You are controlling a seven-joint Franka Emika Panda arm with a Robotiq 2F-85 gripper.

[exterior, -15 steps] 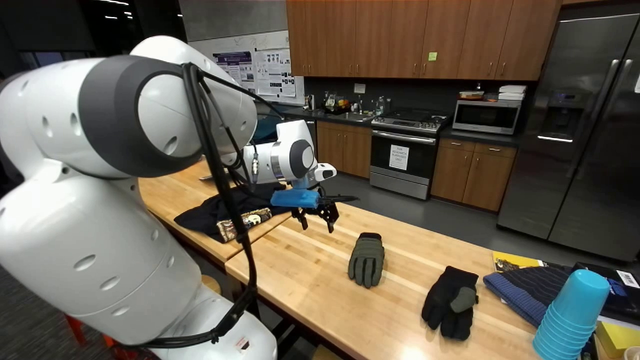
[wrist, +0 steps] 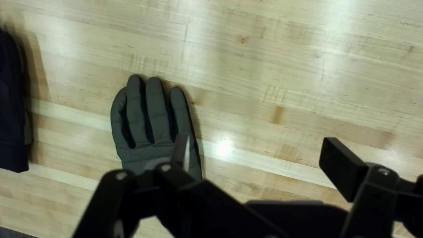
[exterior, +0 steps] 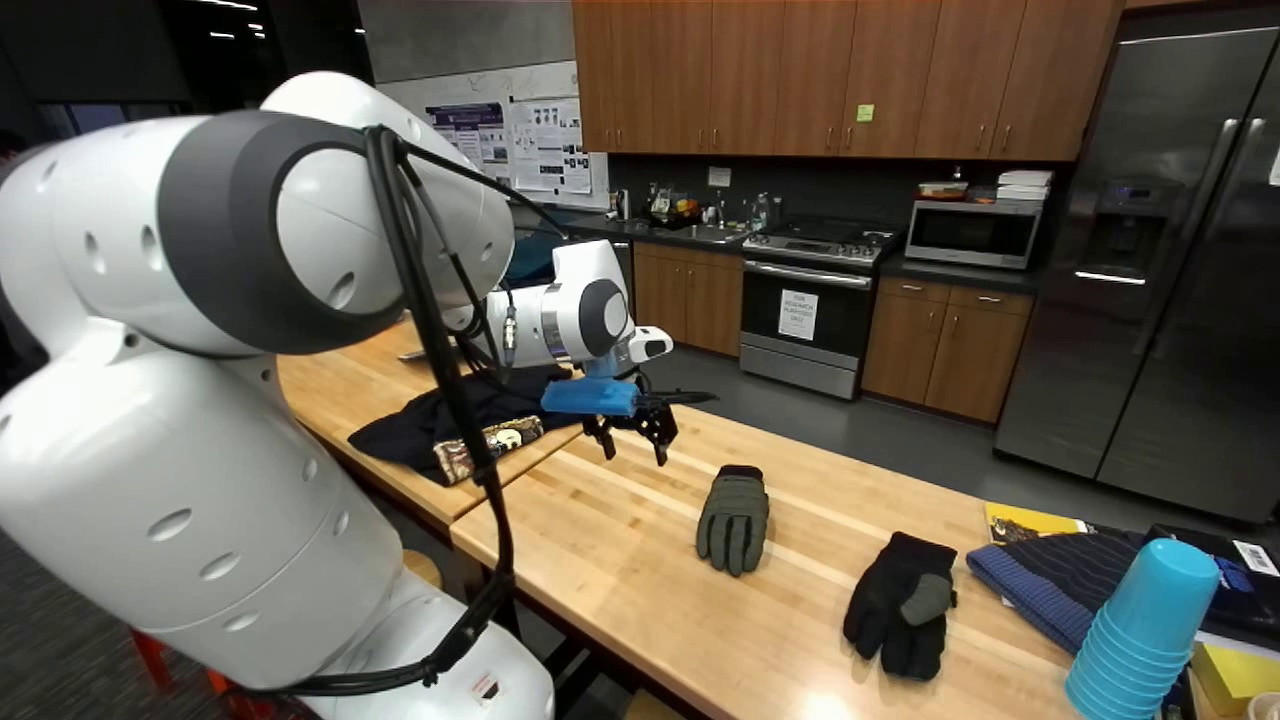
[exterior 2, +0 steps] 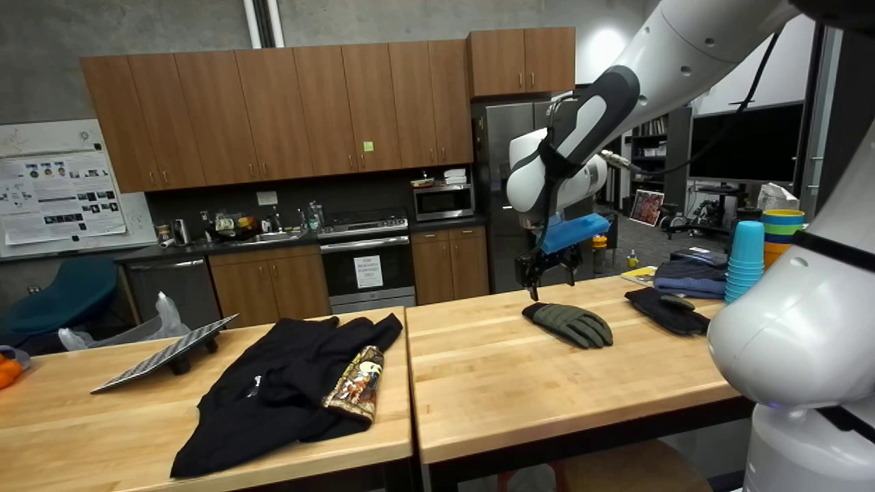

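Note:
My gripper (exterior: pixel 636 456) hangs above the table, its two black fingers spread wide with nothing between them. In the wrist view one finger (wrist: pixel 344 168) stands far right of the other, with bare wood showing between. An olive-green glove (exterior: pixel 733 523) lies flat on the table, and the left finger overlaps its cuff end in the wrist view (wrist: pixel 148 119). Farther along the table lies a black glove (exterior: pixel 903 604) with a grey-green patch; part of it shows at the wrist view's left edge.
A stack of light-blue cups (exterior: pixel 1141 634) stands at the table's end, beside a dark striped knit item (exterior: pixel 1056 576). Black clothing (exterior 2: pixel 287 385) covers part of the adjoining table. Bare wood lies in front of the green glove.

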